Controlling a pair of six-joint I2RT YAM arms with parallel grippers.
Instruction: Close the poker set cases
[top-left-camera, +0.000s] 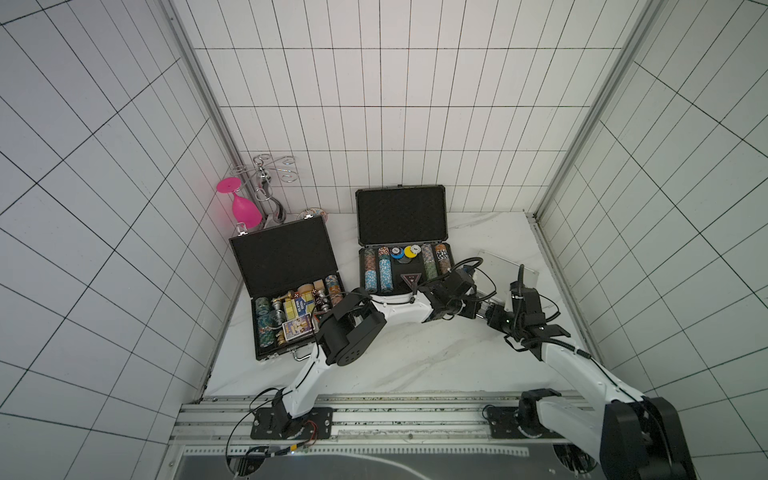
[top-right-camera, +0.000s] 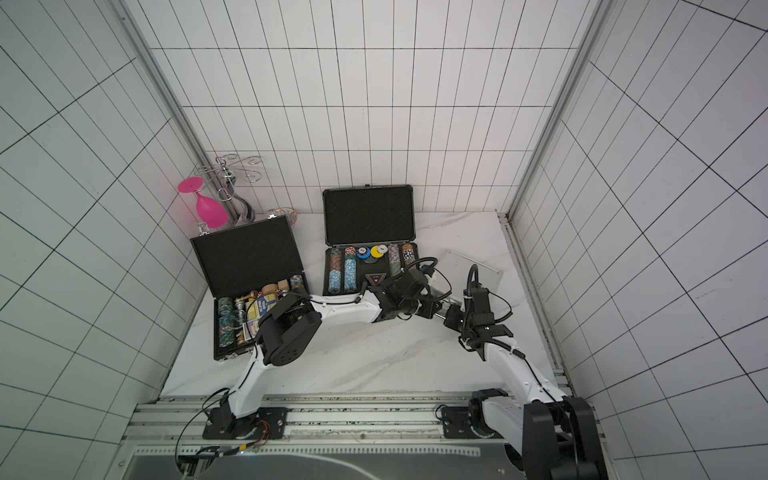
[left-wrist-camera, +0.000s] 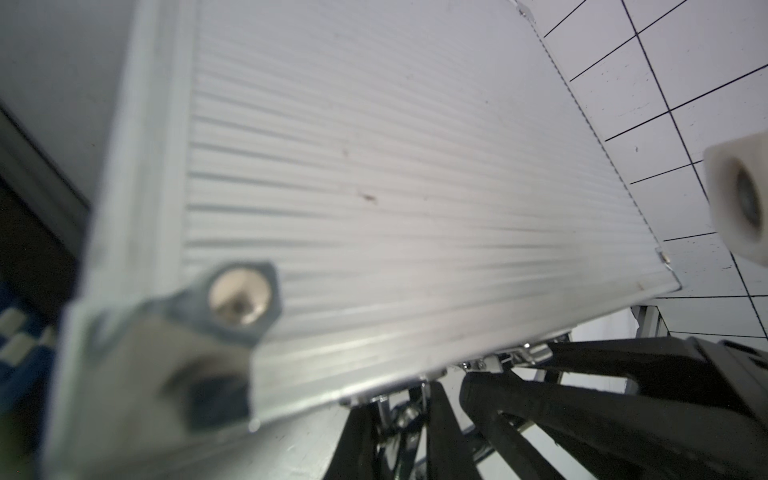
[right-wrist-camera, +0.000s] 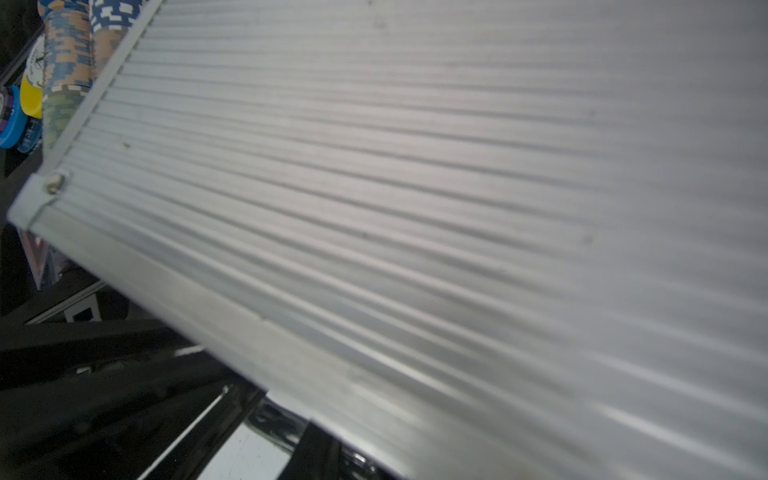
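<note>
The silver ribbed case at the right (left-wrist-camera: 400, 160) has its lid down; in the top views the arms partly cover it. At its front edge my left gripper is shut on a shiny chrome piece that looks like its handle (left-wrist-camera: 408, 432). Beside it the right gripper stands part open below the same edge, with chrome showing behind the gap. A second case (top-left-camera: 402, 216) in the middle stands open, chips in its base. The left case (top-left-camera: 284, 256) also has its lid raised, with chips and cards inside.
A pink goblet (top-left-camera: 245, 209) and a curled metal stand (top-left-camera: 264, 176) occupy the back left corner. My left arm (top-left-camera: 348, 332) crosses in front of the two open cases. The front middle of the marble table (top-left-camera: 424, 360) is bare.
</note>
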